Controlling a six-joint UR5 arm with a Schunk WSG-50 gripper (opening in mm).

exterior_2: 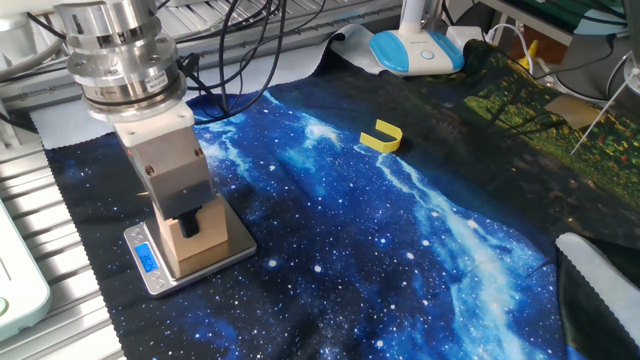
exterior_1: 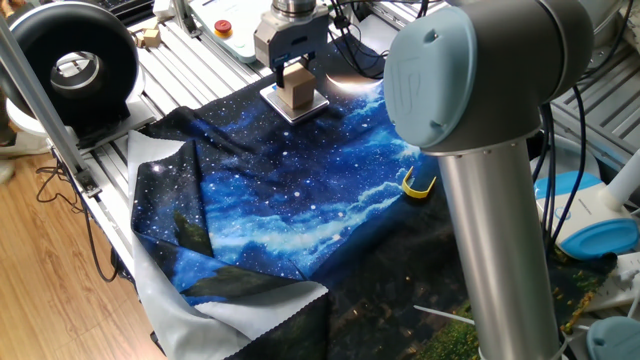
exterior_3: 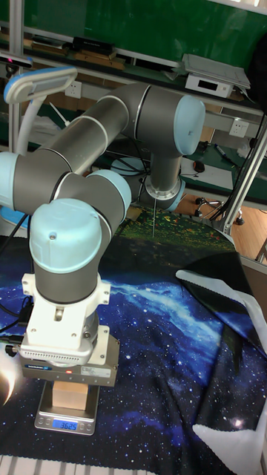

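Note:
A wooden block (exterior_1: 297, 88) stands upright on a small silver scale (exterior_2: 207, 274), whose blue display (exterior_3: 67, 425) is lit with digits. Right over the block, my gripper (exterior_1: 295, 70) points down with its fingers astride the block's upper part. In exterior view 2 a dark fingertip (exterior_2: 189, 222) lies against or just in front of the block's face. Whether the fingers press on the block or stand slightly apart from it does not show. The gripper body hides the block's top in exterior view 3. A yellow curved piece (exterior_2: 382, 137) lies on the cloth, away from the gripper.
A starry blue cloth (exterior_1: 300, 190) covers the table, with folded pale edges (exterior_1: 165, 290) at the near left. A blue-and-white lamp base (exterior_2: 418, 52) stands at the back. Cables (exterior_2: 245, 50) hang close to the wrist. The middle of the cloth is clear.

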